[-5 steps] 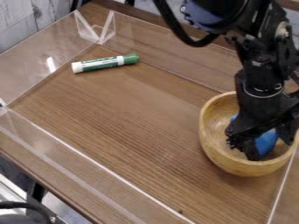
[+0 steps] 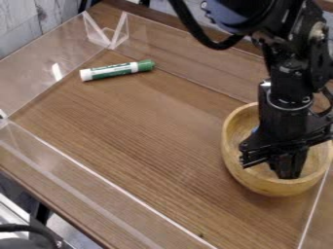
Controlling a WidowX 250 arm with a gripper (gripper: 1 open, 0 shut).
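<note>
My black gripper (image 2: 289, 151) reaches down into a wooden bowl (image 2: 247, 178) on the right side of the table. Its fingertips sit low inside the bowl and look shut, though dark parts overlap there. The blue object that was in the bowl is hidden behind the gripper, so I cannot tell whether anything is between the fingers.
A green and white marker (image 2: 117, 70) lies at the upper left of the wooden table (image 2: 130, 126). The middle and left of the tabletop are otherwise clear. Transparent panels edge the left side, and cables hang at the bottom left.
The gripper has shifted slightly within the bowl and its fingers appear closer together. The blue object that showed earlier is now covered.
</note>
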